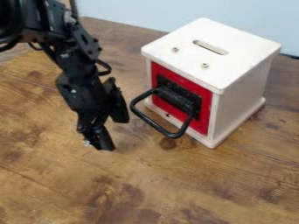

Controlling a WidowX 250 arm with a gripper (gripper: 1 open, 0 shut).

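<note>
A pale wooden box (233,66) with a slot on top stands on the right, its red front panel (198,124) facing left. A black bar handle (170,131) juts from a dark fitting on that panel. My black gripper (107,127) is low over the table, left of the handle and apart from it, angled downward. Whether its fingers are open or shut is hard to make out.
The wooden table (140,192) is clear in the foreground and to the left. A pale wall (274,22) runs behind the box at the back.
</note>
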